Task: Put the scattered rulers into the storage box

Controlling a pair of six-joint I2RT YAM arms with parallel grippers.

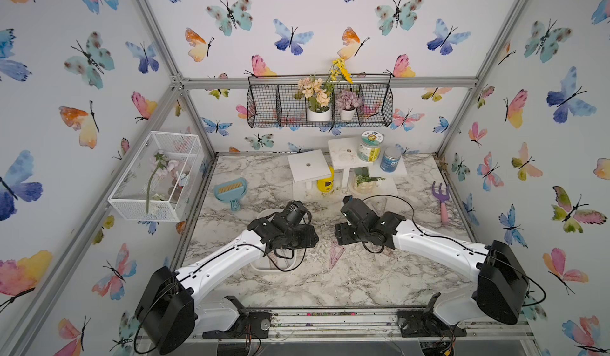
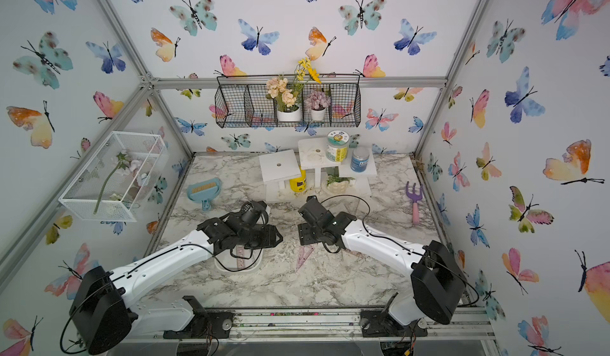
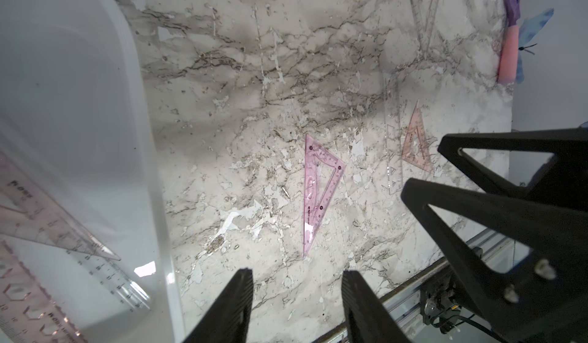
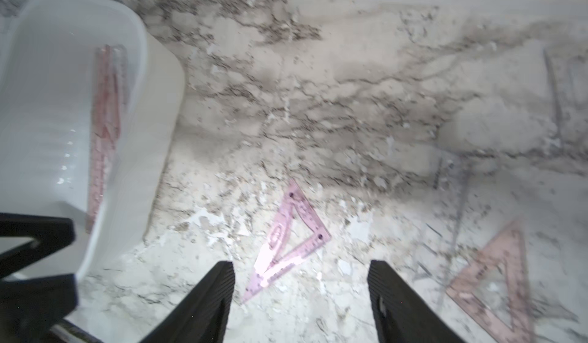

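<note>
The white storage box [image 3: 144, 159] holds several clear and pink rulers [image 3: 36, 202]. On the marble table lies a pink triangle ruler [image 3: 310, 190], apart from the box. A second, orange-pink triangle [image 4: 511, 269] rests to its right, beside a long clear ruler [image 3: 392, 128]. Farther back is a clear triangle [image 3: 424, 12]. My left gripper stands open above the table close to the box, nothing between its fingers. Over the pink triangle hangs my right gripper, also open and empty, with the triangle still flat on the table below.
White stands [image 1: 309, 165] with cans and a yellow container [image 1: 326, 181] occupy the back. A blue dustpan [image 1: 230, 191] lies at the back left, a purple-and-pink garden fork [image 1: 441, 203] at the right edge. Both hands are close together over the middle; the front right is clear.
</note>
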